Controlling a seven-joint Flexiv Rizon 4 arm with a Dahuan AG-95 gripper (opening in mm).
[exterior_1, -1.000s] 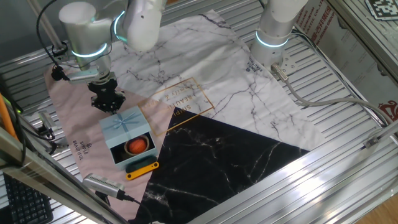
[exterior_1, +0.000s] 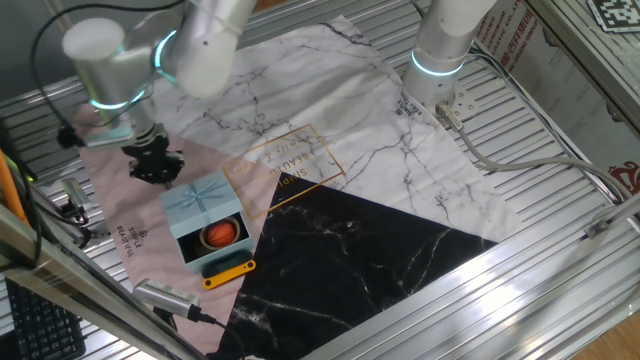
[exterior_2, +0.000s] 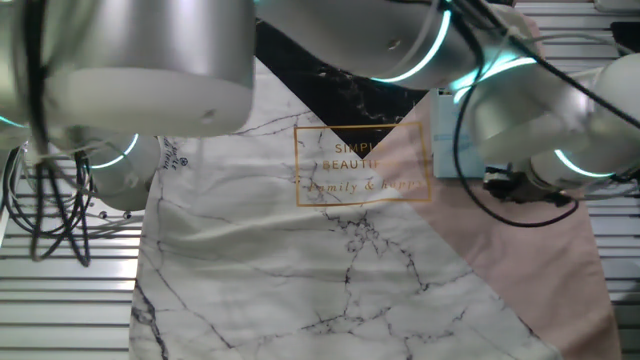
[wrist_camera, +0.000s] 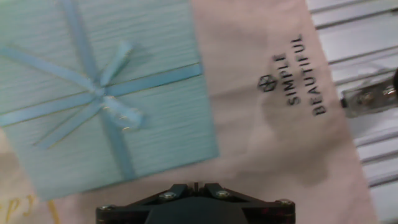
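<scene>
A light blue gift box (exterior_1: 182, 213) stands on the pink part of the cloth. Its lid (wrist_camera: 165, 127), tied with a blue ribbon bow (wrist_camera: 99, 91), covers the back part only. Through the open front part in exterior view 1 shows an orange-red ball (exterior_1: 220, 233) within a round rim. My gripper (exterior_1: 158, 176) hangs beside the box's back left corner, apart from the lid. Seen from the wrist, the gripper is shut, its fingertips together just off the lid's edge and nothing visible between them. In exterior view 2 the arm hides much of the box.
A yellow and black tool (exterior_1: 230, 274) lies against the box's front side. Nearby on the left is a silver device (exterior_1: 167, 298) with a cable. The white marble (exterior_1: 390, 150) and black marble (exterior_1: 335, 265) parts of the cloth are clear.
My gripper has shifted left in exterior view 1 during the last second, away from the lid's back edge. The box, ball and yellow tool have stayed in place.
</scene>
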